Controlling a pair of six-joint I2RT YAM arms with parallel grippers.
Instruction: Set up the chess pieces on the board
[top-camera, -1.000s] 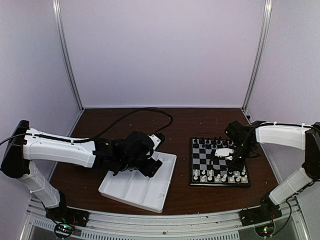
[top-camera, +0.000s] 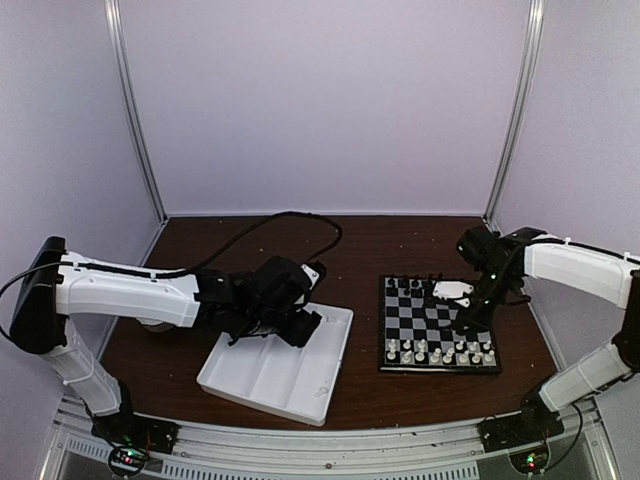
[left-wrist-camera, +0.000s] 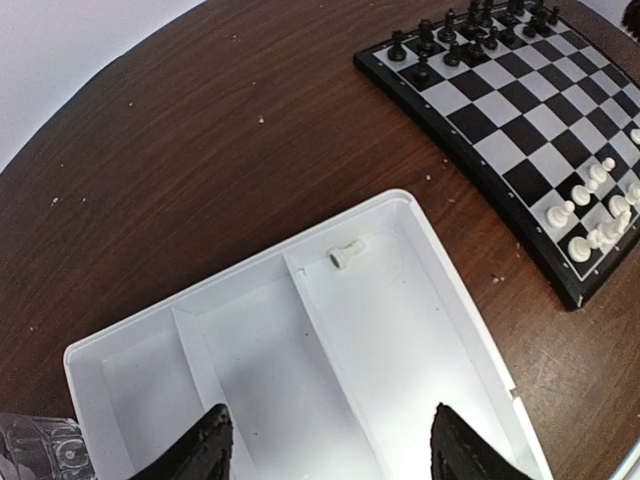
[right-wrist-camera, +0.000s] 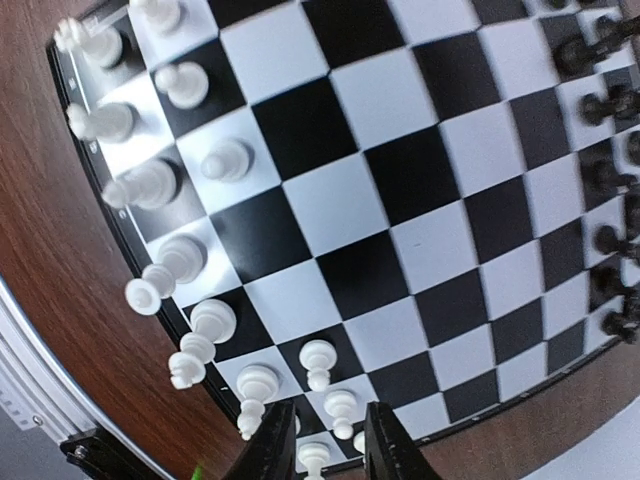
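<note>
The chessboard (top-camera: 412, 322) holds several black pieces (left-wrist-camera: 425, 38) along its far edge and several white pieces (right-wrist-camera: 145, 184) along the near side. My left gripper stands open above the white tray (top-camera: 217, 376), where two white pieces lie on their sides in a compartment. My right gripper hangs over the white pieces at the board's near side, its fingers apart; whether anything stands between their tips is unclear, as pieces sit behind them.
A clear container (left-wrist-camera: 40, 440) stands left of the tray. The wooden table (top-camera: 400, 240) is free behind the tray and board. Walls bound the back and sides.
The right arm has risen and moved slightly up and right in the top view. The left arm has shifted slightly, still over the tray.
</note>
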